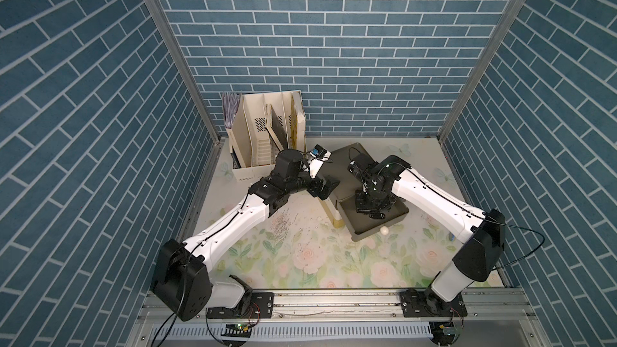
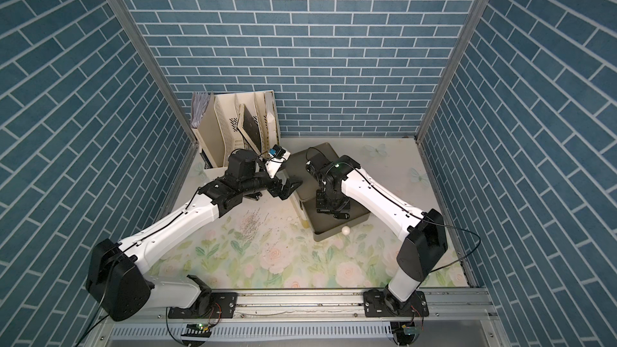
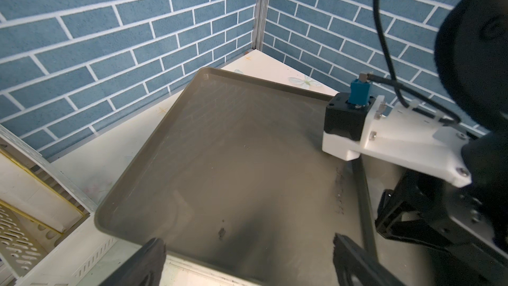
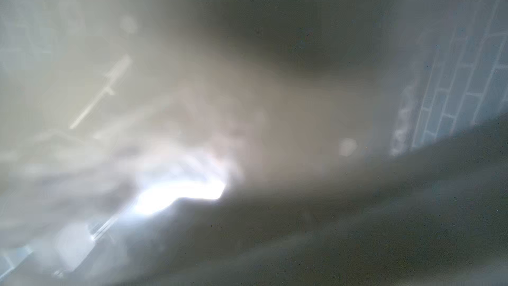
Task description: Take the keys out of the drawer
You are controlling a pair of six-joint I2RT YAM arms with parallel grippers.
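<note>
The dark grey drawer (image 1: 360,226) is pulled out, with a round light knob (image 1: 384,230) in front, below the grey top (image 3: 248,164). My right gripper (image 1: 371,212) is down inside it; its tips are hard to make out, and the right wrist view is badly blurred. A small black thing (image 2: 340,216) lies there; I cannot tell whether it is the keys. My left gripper (image 1: 326,187) hangs over the left edge of the grey top, its two fingertips apart in the left wrist view, nothing visible between them.
A cream file organiser (image 1: 261,135) with folders stands at the back left. The table (image 1: 302,250) is clear at the front and front left. The arms are close together over the unit.
</note>
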